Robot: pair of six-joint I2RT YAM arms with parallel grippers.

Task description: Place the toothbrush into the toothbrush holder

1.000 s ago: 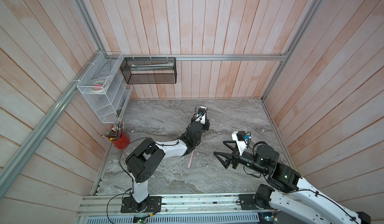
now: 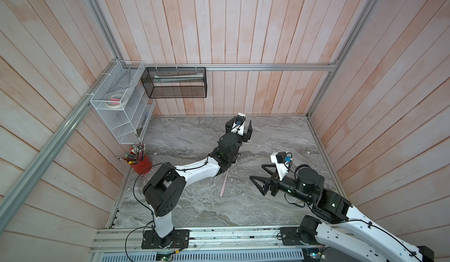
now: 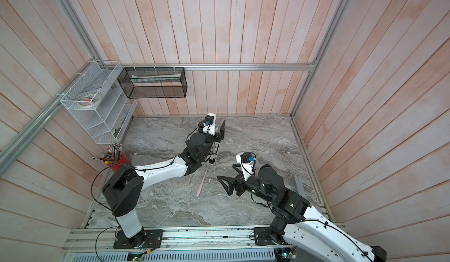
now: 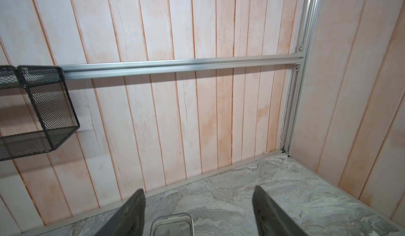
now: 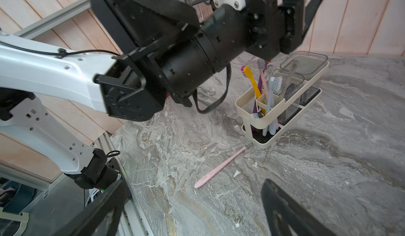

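A pink toothbrush (image 5: 219,168) (image 2: 223,187) (image 3: 201,185) lies on the marble table, its upper end beside the cream toothbrush holder (image 5: 279,110), which holds several toothbrushes and is largely hidden behind my left arm in both top views. My left gripper (image 2: 238,128) (image 3: 213,126) is raised above the holder, fingers open and empty; its wrist view shows the back wall and a clear lid (image 4: 171,225) between the blurred fingers. My right gripper (image 2: 260,177) (image 3: 228,175) stands open and empty to the right of the pink toothbrush, facing it and the holder.
A red pen cup (image 2: 143,164) stands at the left. A white wire shelf (image 2: 121,121) is at the left rear, and a black mesh basket (image 2: 174,89) hangs on the back wall. The table's right rear is clear.
My left arm has risen and moved slightly toward the back, its gripper now higher over the holder. The right arm is almost still, and the pink toothbrush has stayed put.
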